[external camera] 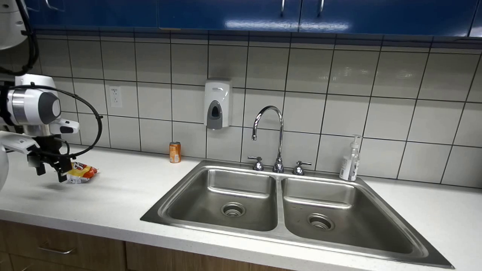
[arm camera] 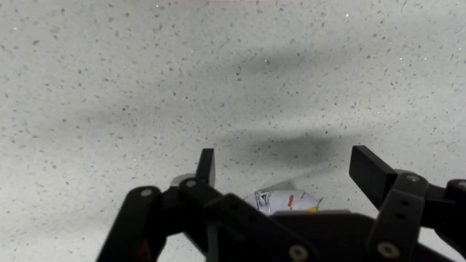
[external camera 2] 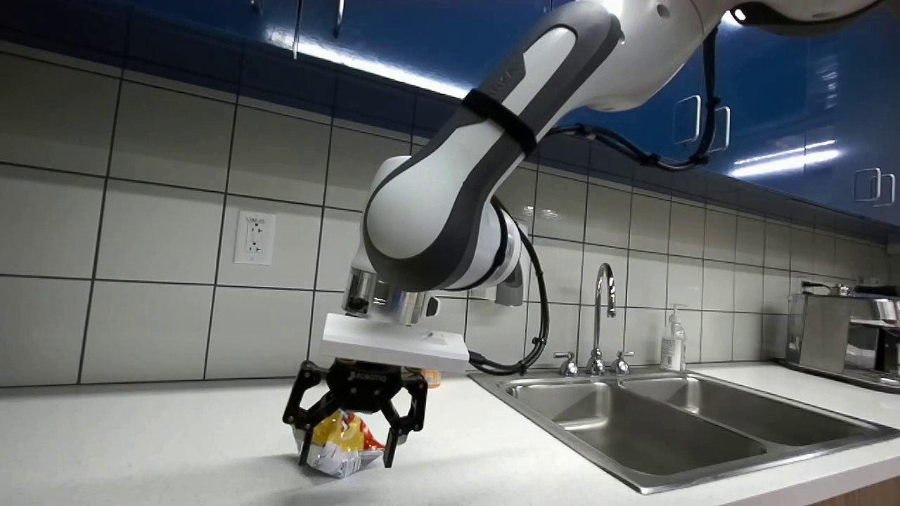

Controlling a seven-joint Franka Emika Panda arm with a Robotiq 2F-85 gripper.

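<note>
A crumpled yellow, red and white snack bag (external camera: 83, 173) lies on the white counter, left of the sink. My gripper (external camera: 52, 175) is low over the counter beside it, hiding the bag's left end in exterior view 1. In exterior view 2 the open gripper (external camera 2: 346, 456) has its fingers apart, with the bag (external camera 2: 339, 447) showing between and behind them. Only a white end of the bag (arm camera: 284, 201) is visible in the wrist view, low between the fingers; the gripper's body (arm camera: 323, 231) covers the rest. No finger visibly grips the bag.
An orange can (external camera: 175, 153) stands near the tiled wall. To the right is a double steel sink (external camera: 279, 203) with a tall faucet (external camera: 279, 135) and a soap bottle (external camera: 350, 160). Counter between bag and sink is bare.
</note>
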